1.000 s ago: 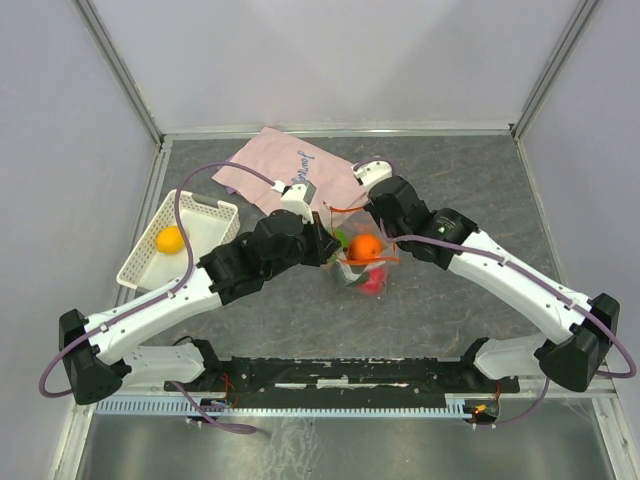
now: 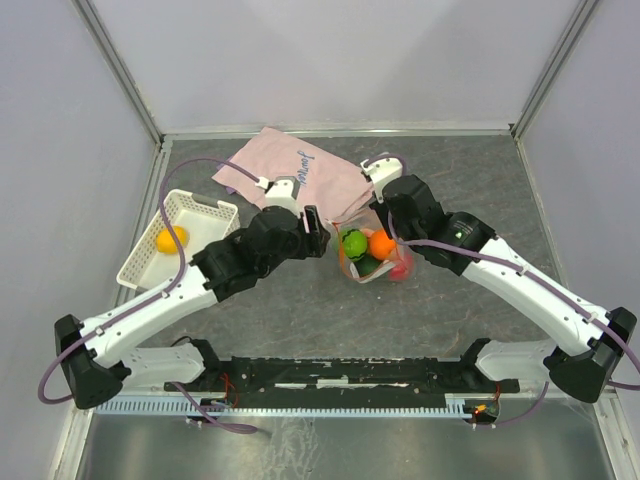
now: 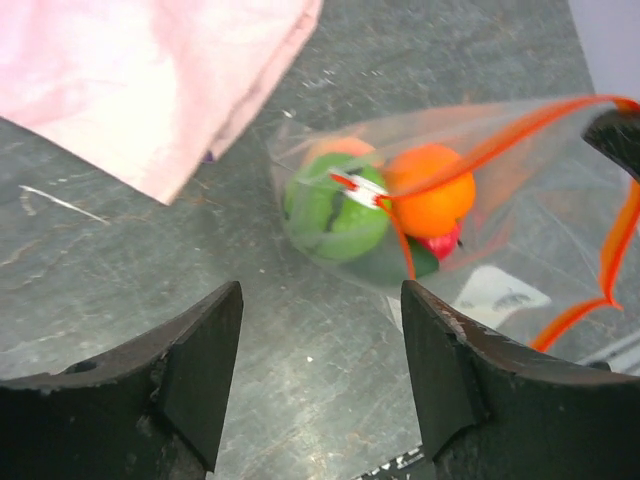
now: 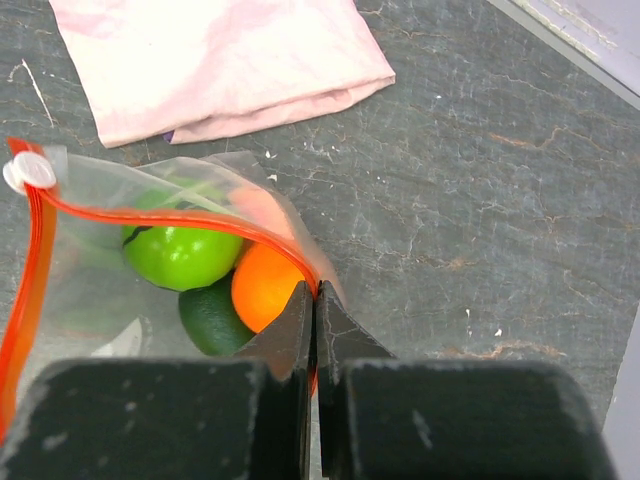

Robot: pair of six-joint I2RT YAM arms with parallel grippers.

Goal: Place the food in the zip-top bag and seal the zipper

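Observation:
A clear zip bag [image 2: 362,272] with an orange zipper strip stands at the table's middle, its mouth spread. Inside it lie a green fruit [image 4: 180,250], an orange [image 4: 265,285], a dark green avocado-like item [image 4: 213,322] and something red [image 3: 442,242]. My right gripper is shut at the bag's rim, with the orange strip running into its fingertips. To the left of the bag, my left gripper has its fingers apart and nothing between them. The white zipper slider [image 4: 32,171] sits at the strip's left corner in the right wrist view.
A pink cloth [image 2: 300,175] with lettering lies behind the bag. At the left stands a white basket [image 2: 215,212] holding another orange fruit [image 2: 171,240]. Table room is clear in front of the bag and at the back right.
The bag's rim has shifted right and slightly back with my right gripper. My left gripper, at the bag's left edge before, has opened and moved slightly left, off it.

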